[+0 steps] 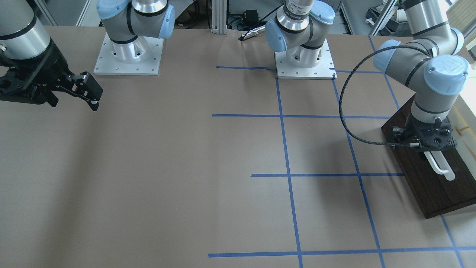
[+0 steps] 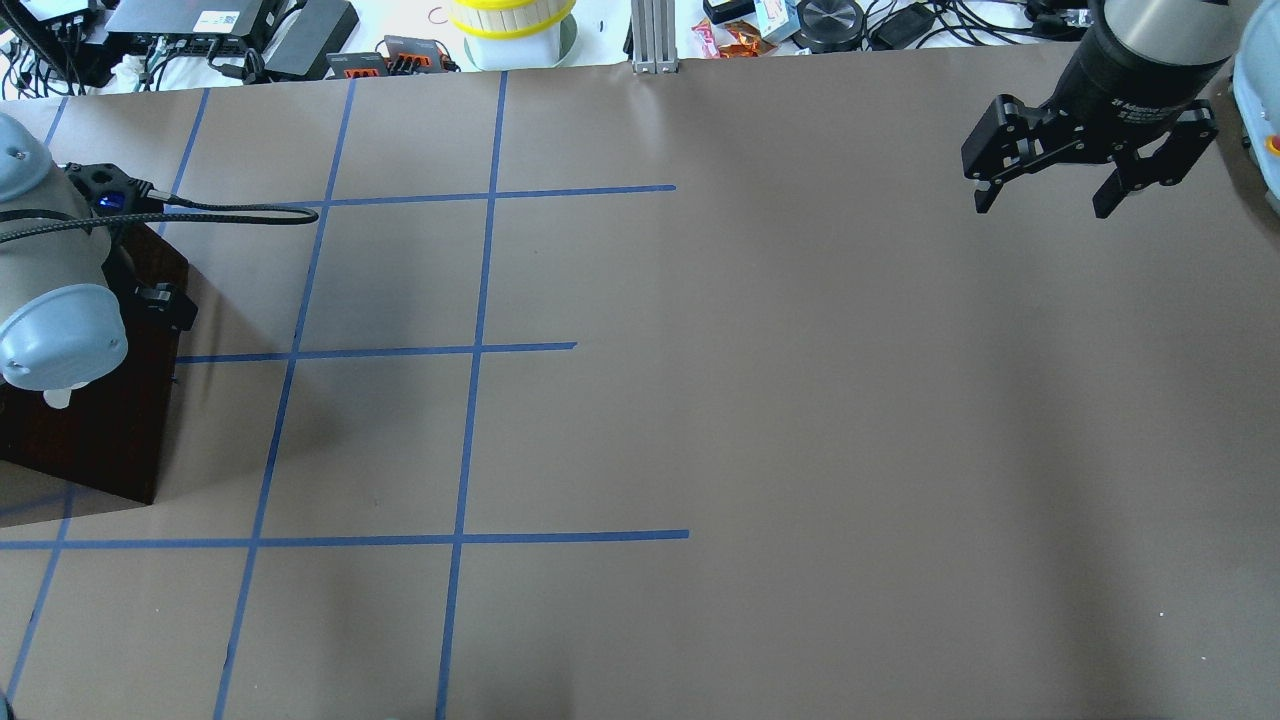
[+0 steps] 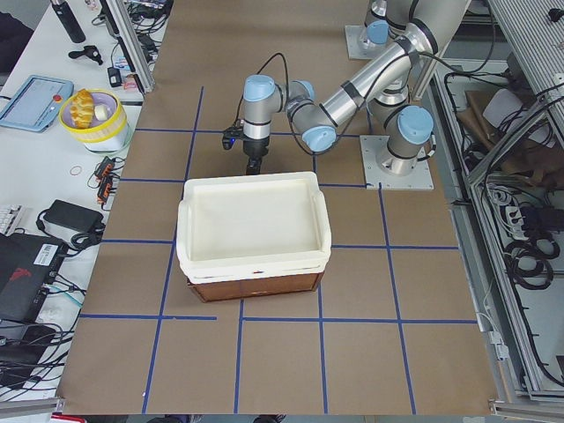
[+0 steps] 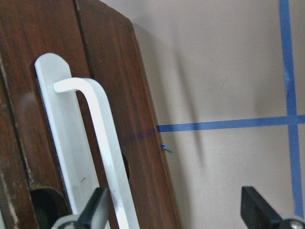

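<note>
A dark brown wooden box (image 1: 428, 192) with a pale top stands at the right in the front view and under a white lid (image 3: 251, 225) in the left camera view. Its face carries a white bar handle (image 1: 439, 165), seen large in the wrist view (image 4: 112, 157). My gripper is open, right over the box face at the handle's end; one finger (image 4: 95, 210) lies over the handle area, the other over open table. In the front view the arm's wrist mostly hides the fingers.
The taped table (image 1: 178, 178) is clear across the middle. Another arm's black gripper (image 1: 78, 91) hangs at the left in the front view. Further arm bases (image 1: 129, 67) stand at the back.
</note>
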